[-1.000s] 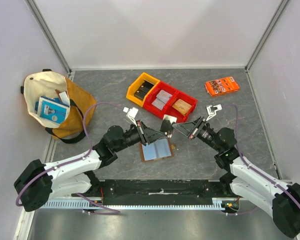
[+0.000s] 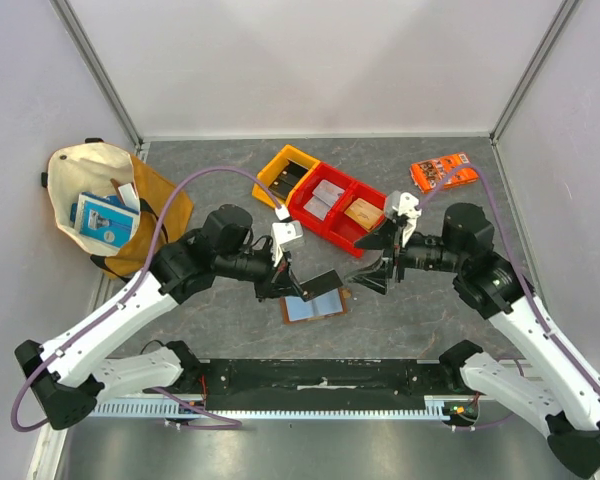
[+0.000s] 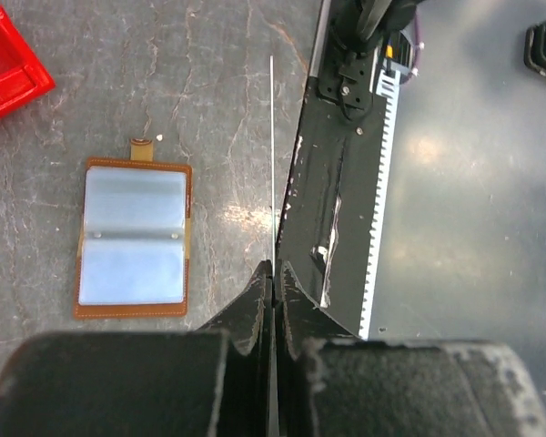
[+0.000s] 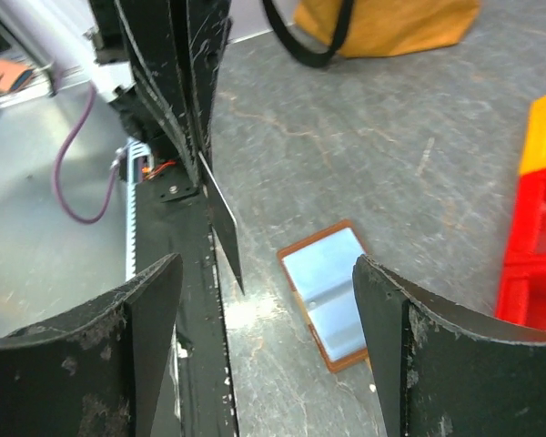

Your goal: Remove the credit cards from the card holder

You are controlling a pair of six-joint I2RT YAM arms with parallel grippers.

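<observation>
A thin dark card (image 2: 322,284) is pinched in my left gripper (image 2: 295,287), which is shut on it; the card shows edge-on as a thin line (image 3: 272,164) in the left wrist view and hangs from the fingertips in the right wrist view (image 4: 220,218). My right gripper (image 2: 368,274) stands open just right of the card, apart from it. The brown card holder (image 3: 133,309) lies open on the grey surface below, showing two clear sleeves (image 4: 328,287).
Red bins (image 2: 342,229) and a yellow bin (image 2: 269,170) stand behind. An orange packet (image 2: 442,172) lies back right, a yellow tote bag (image 2: 150,200) at the left. The surface around the holder is clear.
The grippers have drawn apart and moved toward the front edge; the card in my left gripper has come up and tilted, and my right gripper is now clear of it.
</observation>
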